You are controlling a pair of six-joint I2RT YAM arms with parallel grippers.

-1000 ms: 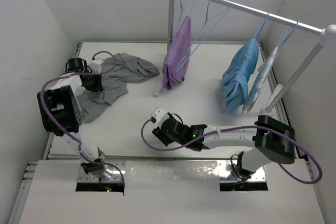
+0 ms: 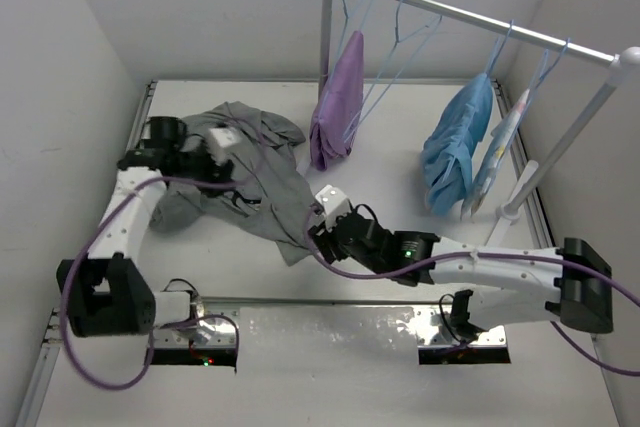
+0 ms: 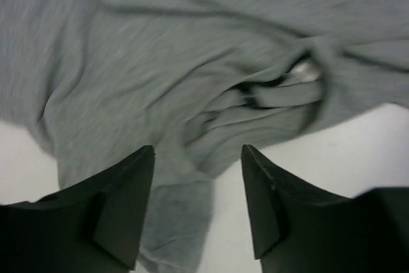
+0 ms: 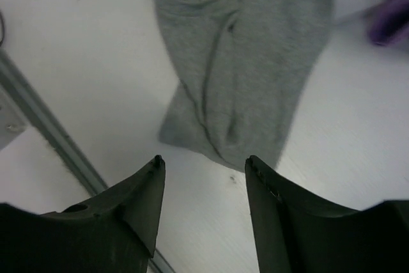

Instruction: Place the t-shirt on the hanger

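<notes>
A grey t-shirt (image 2: 270, 172) lies spread and wrinkled on the left of the white table. My left gripper (image 2: 224, 187), blurred in the top view, is over its middle. In the left wrist view the fingers (image 3: 131, 187) stand apart, with the shirt (image 3: 128, 87) beneath and nothing visibly pinched. A fold there shows a dark opening. My right gripper (image 2: 316, 242) is beside the shirt's near end. Its fingers (image 4: 148, 196) are parted in the right wrist view, the shirt's end (image 4: 223, 119) ahead of them. An empty blue hanger (image 2: 398, 42) hangs from the rack.
The rack's rail (image 2: 480, 19) crosses the upper right. A purple garment (image 2: 338, 107) hangs near its left post, with a blue garment (image 2: 458, 142) and a pale one (image 2: 497, 162) farther right. Bare table (image 2: 385, 177) lies between them.
The left gripper moved right. The shirt now stretches across to the right gripper, which shifted slightly right. The empty hanger swung a little to the right.
</notes>
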